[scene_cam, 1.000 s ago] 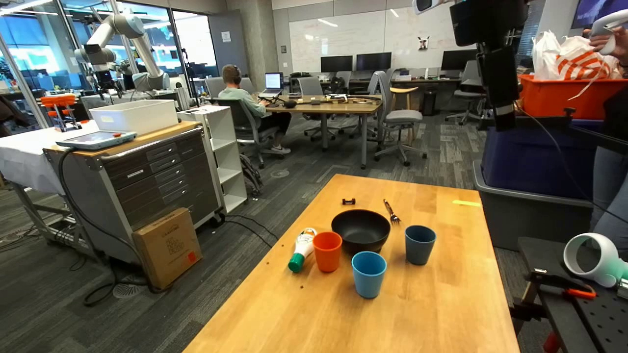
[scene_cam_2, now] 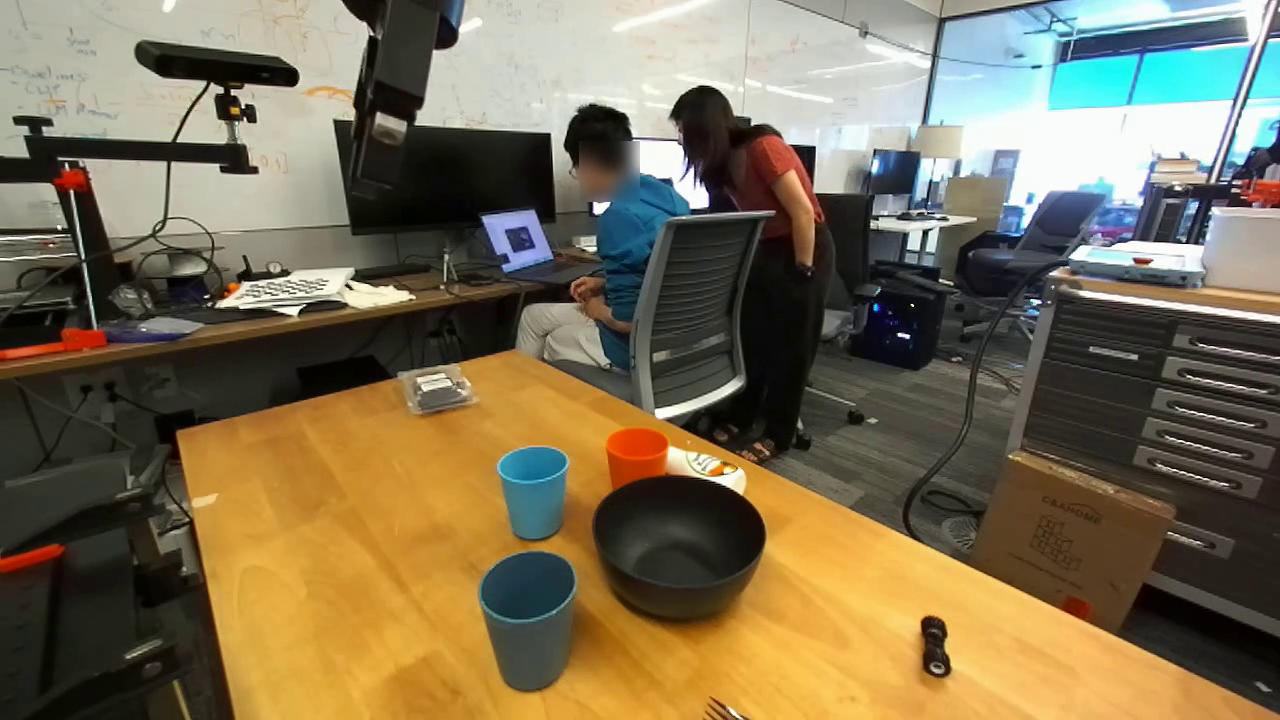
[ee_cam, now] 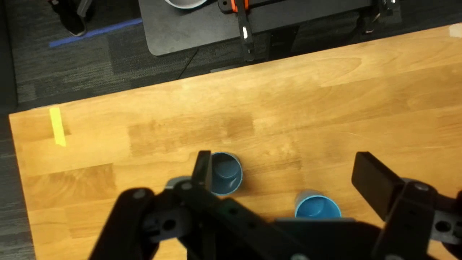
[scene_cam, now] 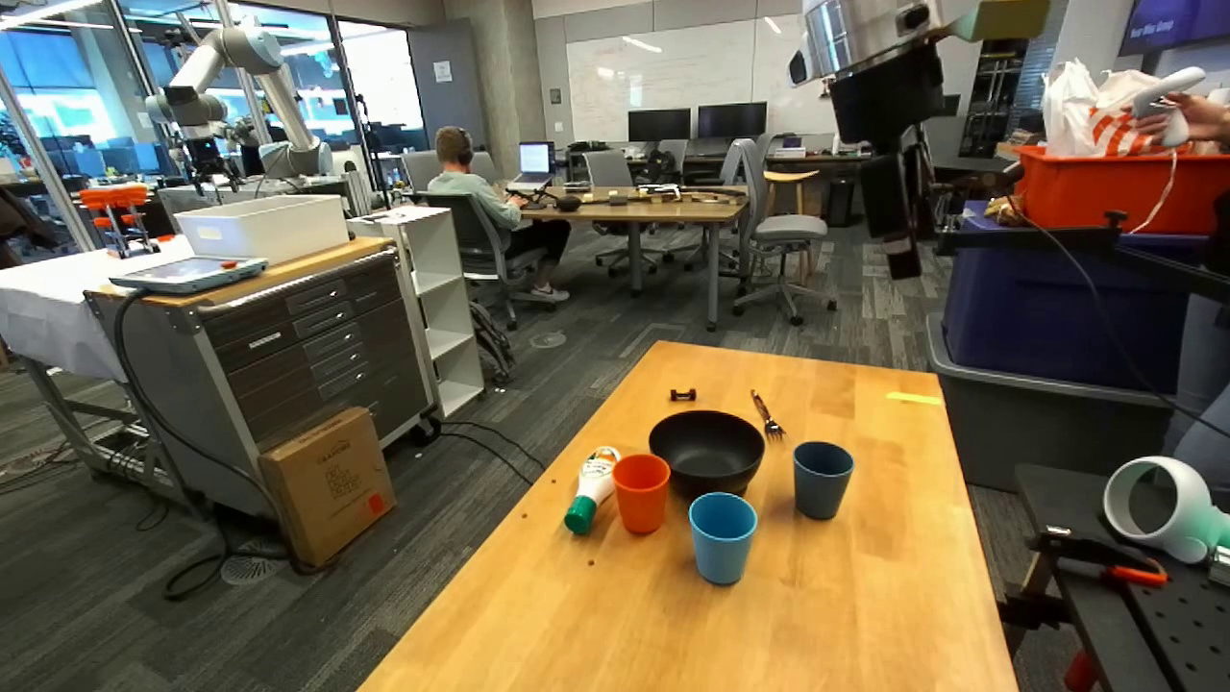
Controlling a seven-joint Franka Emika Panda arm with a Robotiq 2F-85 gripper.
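Observation:
My gripper is high above the table, its two black fingers wide apart and nothing between them. In the first exterior view the gripper (scene_cam: 905, 231) hangs at the upper right. On the table stand a dark blue cup (scene_cam: 822, 480), a light blue cup (scene_cam: 723, 540) and an orange cup (scene_cam: 641, 494), around a black bowl (scene_cam: 705, 450). A white bottle with a green cap (scene_cam: 594, 489) lies beside the orange cup. Behind the bowl are a fork (scene_cam: 766, 414) and a small black dumbbell-shaped thing (scene_cam: 682, 394). The wrist view shows the light blue cup (ee_cam: 317, 207) partly covered by the gripper.
Yellow tape (ee_cam: 57, 126) marks one end of the table. A clear packet (scene_cam_2: 437, 389) lies near the opposite end. A dark side bench (scene_cam: 1136, 554) adjoins the table's right edge. Much of the tabletop is bare.
In the first exterior view my arm and gripper have shifted left and slightly tilted. The objects on the table have not moved.

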